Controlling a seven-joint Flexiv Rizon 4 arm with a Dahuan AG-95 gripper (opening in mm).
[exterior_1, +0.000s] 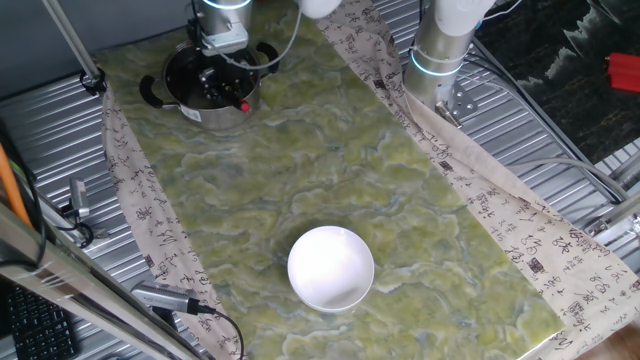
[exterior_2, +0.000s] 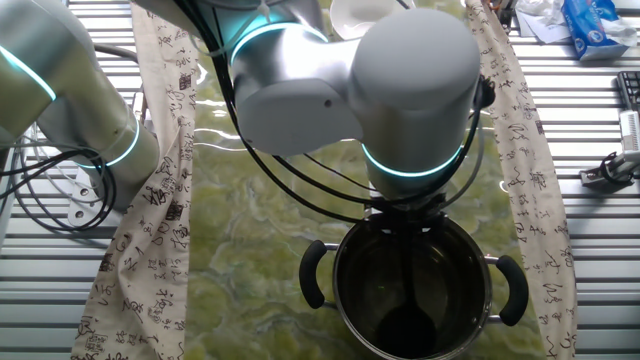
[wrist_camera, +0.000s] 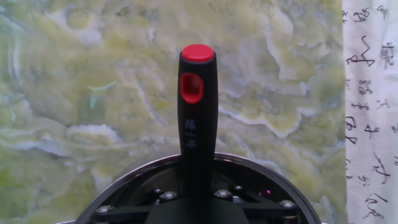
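A steel pot (exterior_1: 225, 118) with two black handles stands at the far left end of the table in exterior view 1. A black ladle (exterior_2: 405, 325) reaches down into it, bowl end low inside. In the wrist view the ladle's red-tipped handle (wrist_camera: 199, 118) rises past the pot rim (wrist_camera: 249, 163). My gripper sits over the pot, its black fingers against both sides of the handle and shut on it. The arm hides much of the gripper in exterior view 2. Nearer the front, a white bowl (exterior_1: 330, 268) stands apart; it looks empty.
Green marbled table surface (exterior_1: 300, 170) lies clear between pot and bowl. Patterned cloth (exterior_1: 480, 205) runs along both sides. My own arm's base column (exterior_1: 436, 65) stands at the right, and a cabled device (exterior_1: 170, 298) lies at the left edge.
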